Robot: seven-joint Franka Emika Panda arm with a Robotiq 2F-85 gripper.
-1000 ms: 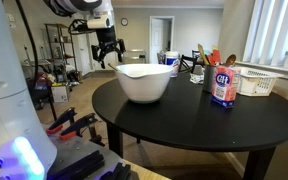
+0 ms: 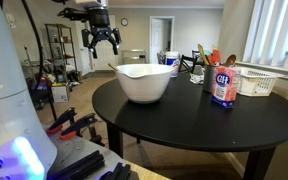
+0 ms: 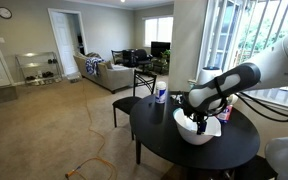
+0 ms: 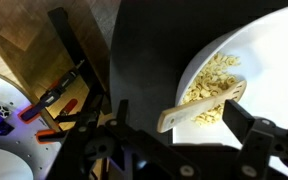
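A large white bowl [image 2: 149, 86] stands on the black round table [image 2: 199, 120]. In the wrist view, the same bowl [image 4: 196, 66] fills the right side, with small pale-yellow pieces [image 4: 216, 77] inside. Across its rim lies a light wooden utensil [image 4: 196, 107], one end sticking out past the edge. My gripper is open above it; the utensil's outer end shows between the two spread fingers, with nothing gripped. From the side, the gripper [image 2: 102, 48] hangs above and left of the bowl, apart from it.
A red and blue container [image 2: 224, 86], a dark holder with utensils [image 2: 210, 73] and a white basket [image 2: 256, 82] stand right of the bowl. A blue and white tub [image 2: 171, 58] is behind it. The table's front right is clear.
My gripper has turned, from tilted to more level, and shifted slightly left. Bowl and utensil have stayed in place.
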